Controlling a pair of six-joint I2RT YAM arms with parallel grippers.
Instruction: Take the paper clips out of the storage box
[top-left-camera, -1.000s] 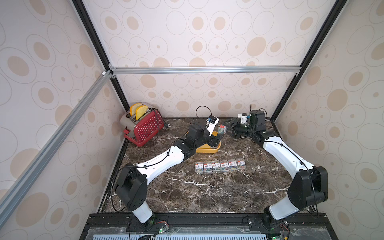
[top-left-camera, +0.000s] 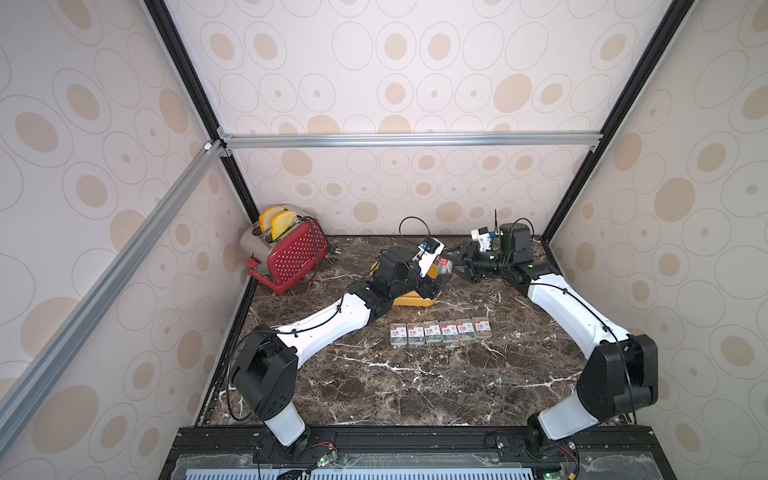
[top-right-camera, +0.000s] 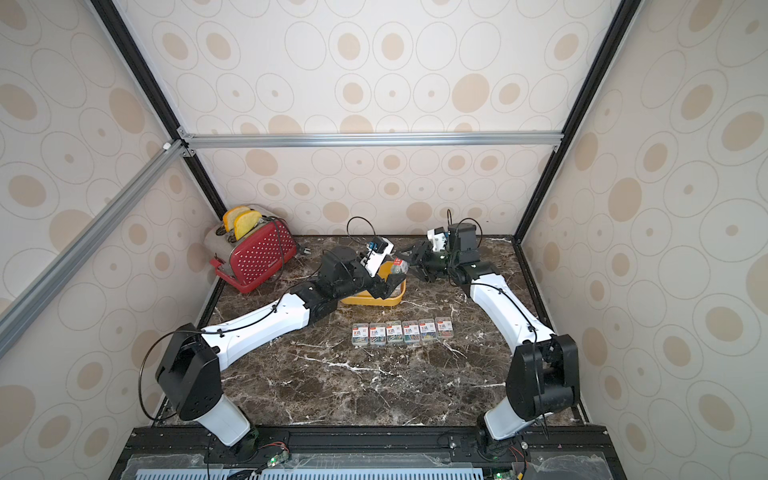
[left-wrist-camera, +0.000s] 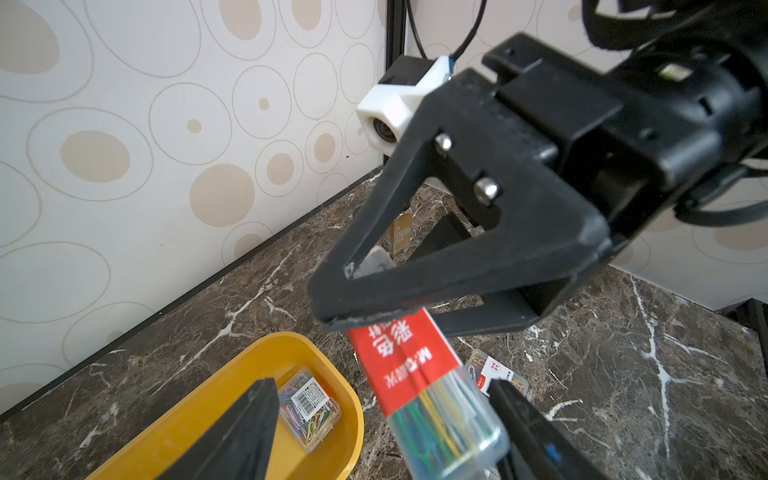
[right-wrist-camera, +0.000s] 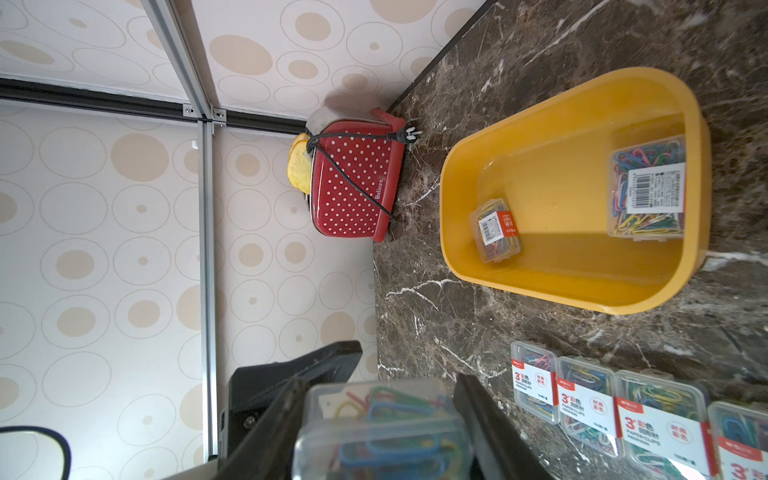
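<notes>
A clear box of coloured paper clips with a red label (left-wrist-camera: 408, 360) hangs in the air over the storage area, my right gripper (top-right-camera: 404, 256) shut on it. My left gripper reaches to the same box from the other side, fingers around its lower end; whether they touch it is unclear. The yellow storage box (right-wrist-camera: 560, 208) below holds two clip boxes (right-wrist-camera: 646, 190). A row of several clip boxes (top-left-camera: 432, 332) lies on the table in front of it.
A red polka-dot toaster (top-left-camera: 284, 252) with yellow slices stands at the back left. The front of the marble table (top-left-camera: 376, 384) is mostly clear. Walls enclose the sides and back.
My left gripper has shifted slightly right, toward the held clip box. The right arm has moved only a little.
</notes>
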